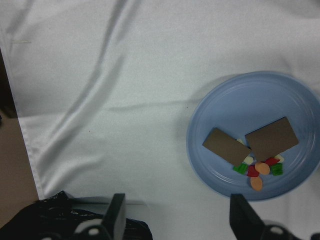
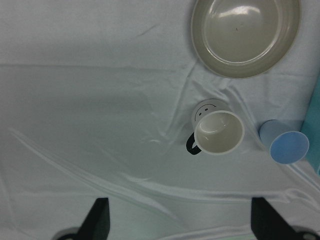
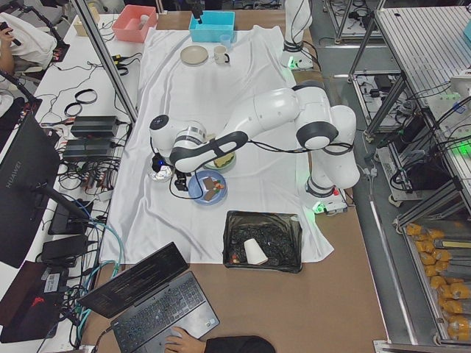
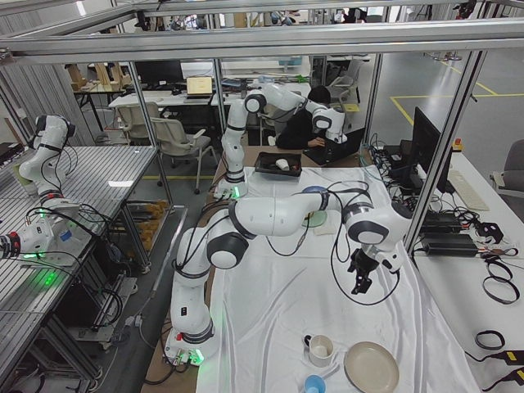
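Note:
My left gripper is open and empty, above the cloth beside a blue plate (image 1: 225, 105) holding brown rectangles and small coloured pieces. In the camera left view, a white cup-like item (image 3: 255, 251) lies in a black-lined bin (image 3: 283, 243); a green plate (image 3: 229, 159) is partly hidden by the arm. My right gripper is open and empty over the far end, near a beige plate (image 2: 215, 55), a smiley mug (image 2: 220, 132) and a blue cup (image 2: 282, 142).
A turquoise bin (image 3: 212, 29) stands behind the cups. A laptop (image 3: 158, 309) and a person's hand are at the near edge. Much of the cloth's middle (image 3: 206, 95) is clear.

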